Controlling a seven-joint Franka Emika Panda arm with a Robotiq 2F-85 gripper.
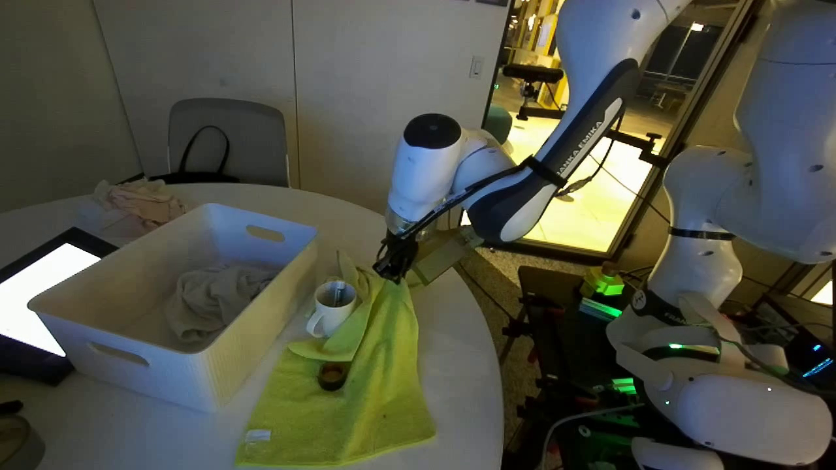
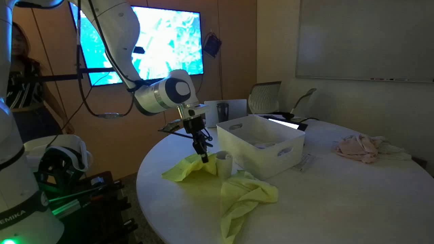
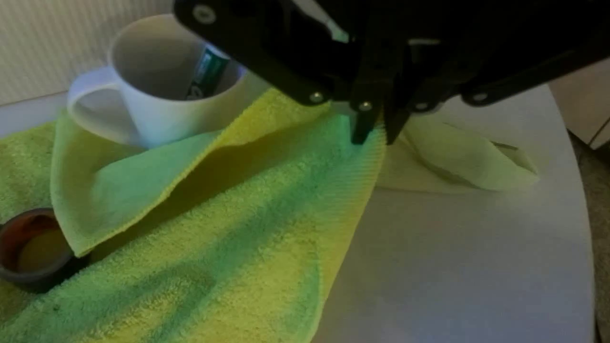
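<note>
My gripper is shut on the edge of a yellow-green towel, whose held part rises in a slope from the table. In exterior view 1 the towel spreads from below the gripper toward the table's near edge. A white mug stands upright at the towel's left side, and a green-labelled tube leans inside it. A small dark round container sits on the towel. Exterior view 2 shows the gripper low over the table, near the mug.
A white bin holding a grey cloth stands left of the mug. Pinkish cloths lie at the back, near a lit screen. Bare table shows right of the towel.
</note>
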